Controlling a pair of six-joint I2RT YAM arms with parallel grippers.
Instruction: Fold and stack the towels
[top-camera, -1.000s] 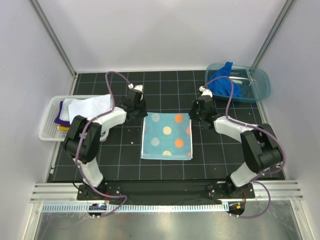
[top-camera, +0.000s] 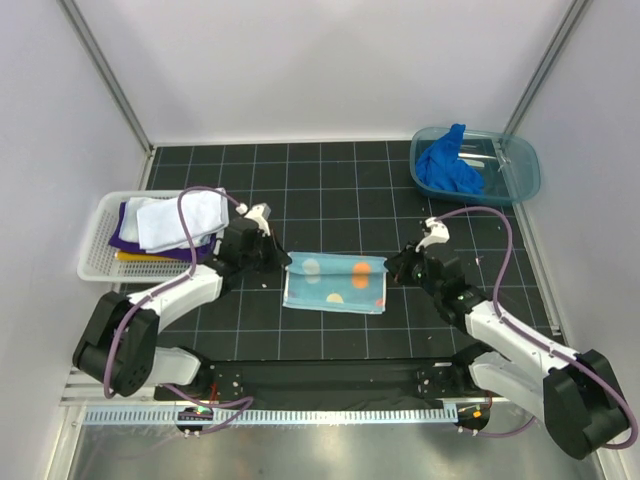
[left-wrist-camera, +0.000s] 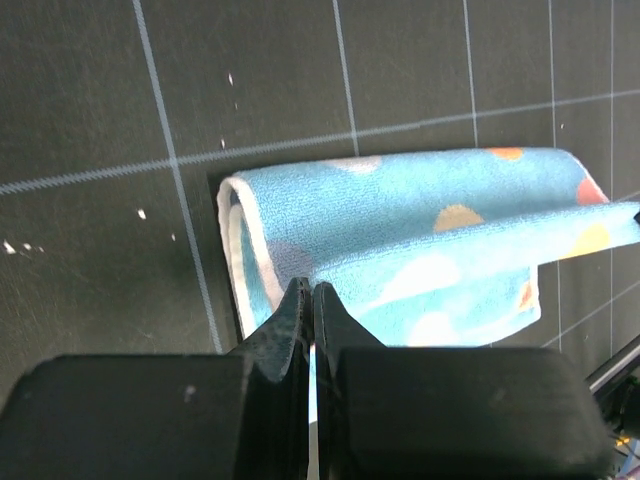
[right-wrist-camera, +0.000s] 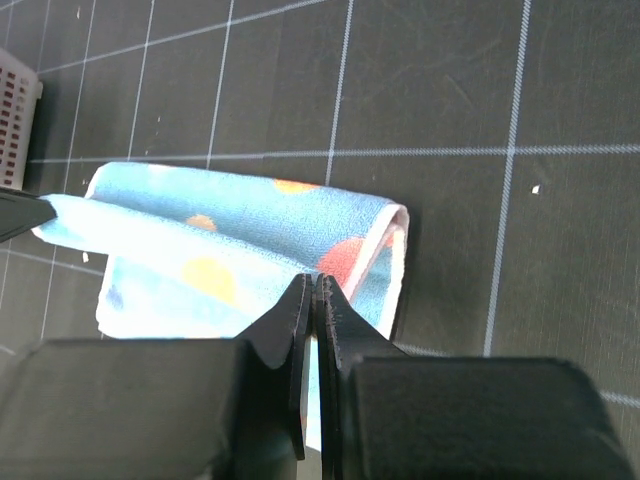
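A light blue towel (top-camera: 335, 290) with orange, grey and cream dots lies at the middle of the table, its far edge lifted and folding over toward the near side. My left gripper is shut on the lifted edge near the towel's left corner. At the right corner of the same edge, my right gripper is shut on the cloth as well. The lifted strip stretches between the two grippers, and the folded layers show beneath it in both wrist views. Cloth between the fingertips themselves is mostly hidden.
At the left, a white basket (top-camera: 98, 240) holds folded white, purple and yellow towels. A clear bluish bin (top-camera: 522, 170) at the back right contains a crumpled blue cloth (top-camera: 450, 165). The dark gridded table (top-camera: 320, 180) behind the towel is bare.
Both grippers have moved toward the near side, carrying the far edge with them. The towel has gone from spread out to partly folded, and its back portion has come toward the front.
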